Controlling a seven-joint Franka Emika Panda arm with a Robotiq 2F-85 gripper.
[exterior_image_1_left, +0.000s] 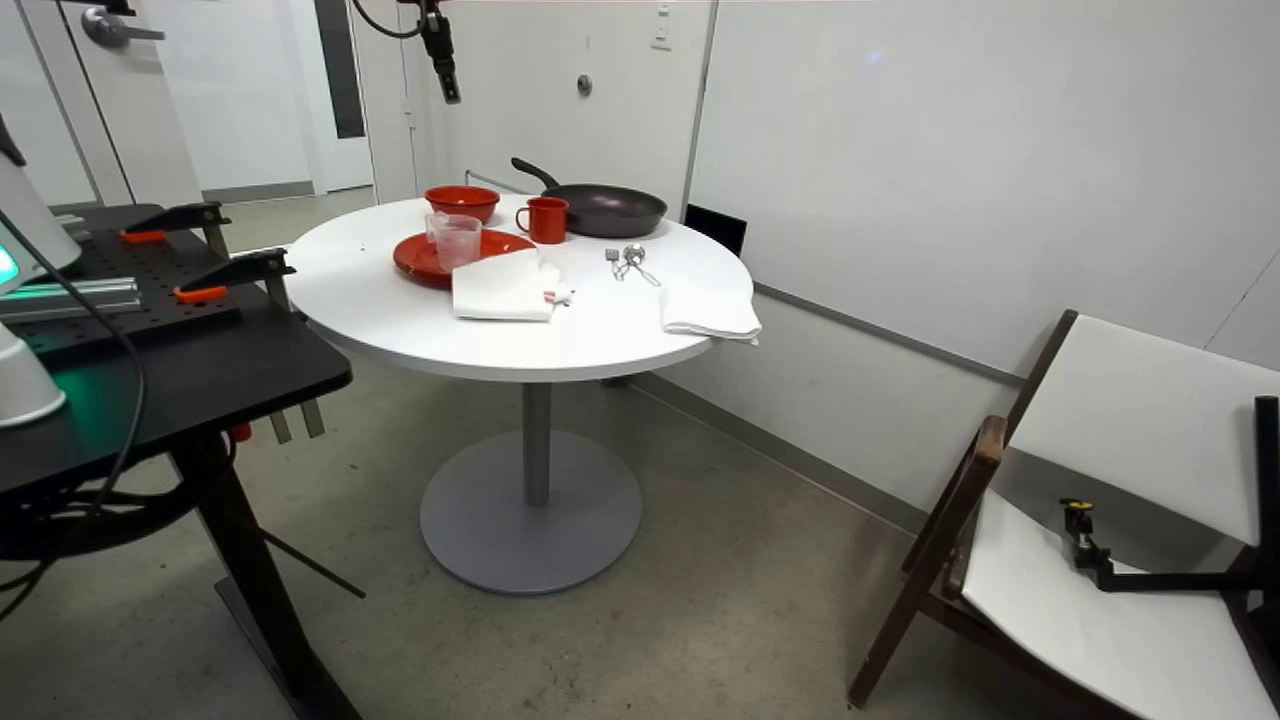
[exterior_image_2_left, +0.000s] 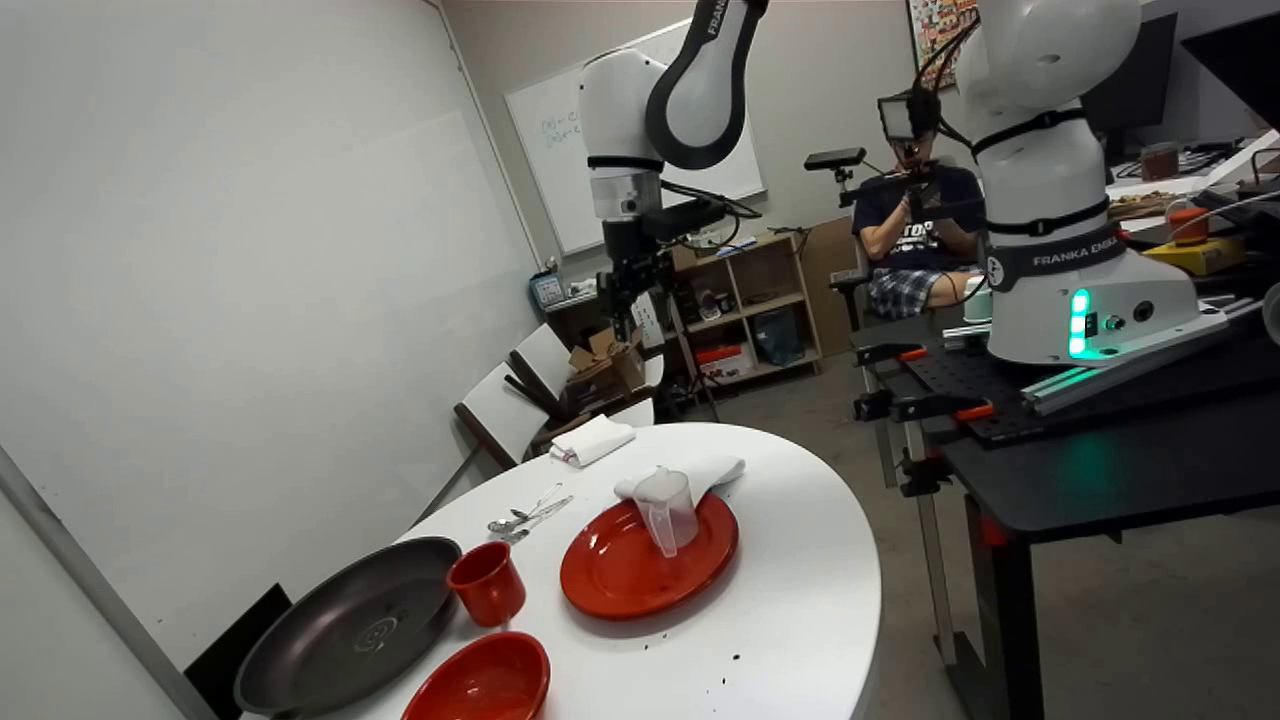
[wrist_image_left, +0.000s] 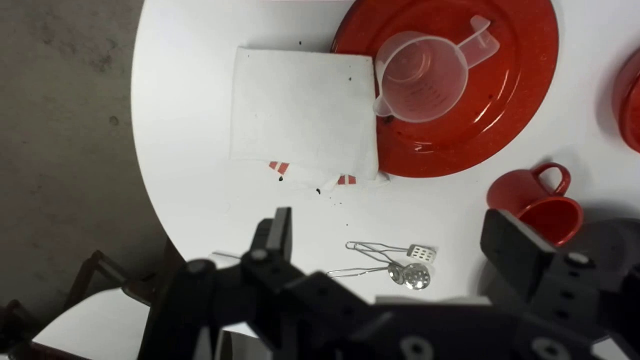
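High above the round white table, my gripper stands open, its two dark fingers wide apart with nothing between them. In the wrist view a clear measuring cup rests on the red plate. A folded white cloth lies against the plate's edge, small dark specks scattered around it. Small metal utensils lie on the table below. The red mug appears tipped toward the camera by perspective; exterior view 1 shows it upright. A second white cloth sits near the table's edge.
A dark frying pan and a red bowl occupy the far side of the table. The black bench carrying the robot base stands beside it. A wooden chair is off to the right. Air around the gripper looks clear.
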